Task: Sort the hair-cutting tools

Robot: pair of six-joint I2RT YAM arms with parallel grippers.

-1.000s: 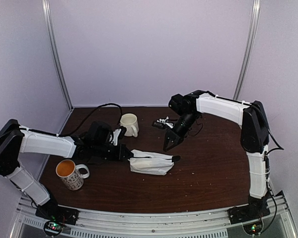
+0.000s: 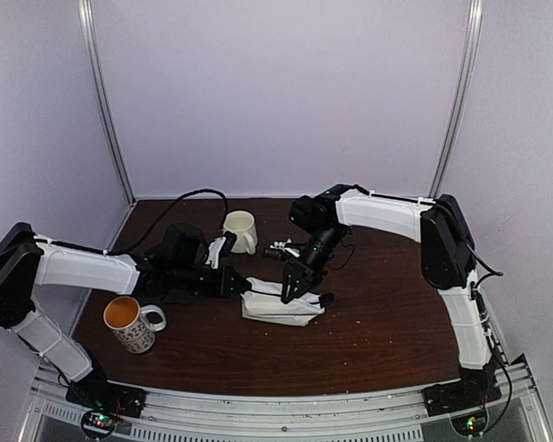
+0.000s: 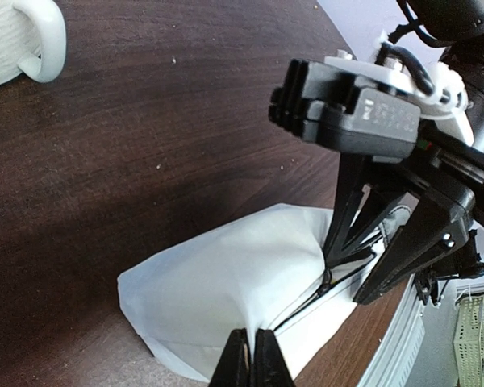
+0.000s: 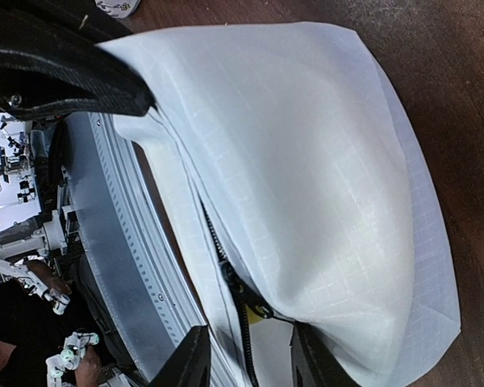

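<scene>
A white zippered pouch lies on the middle of the table, its dark zipper visible along the opening in both wrist views. My left gripper is shut at the pouch's left end, on the fabric edge beside the zipper. My right gripper is open, low over the pouch, its fingertips either side of the zipper, close to the zipper pull. A small yellow patch shows inside the opening in the right wrist view. Any hair cutting tools inside are hidden.
A cream mug stands behind the pouch, and a patterned mug with orange interior stands at front left. The table's front right is clear.
My right gripper has moved left and down onto the pouch over the last second. My left arm has stayed in place.
</scene>
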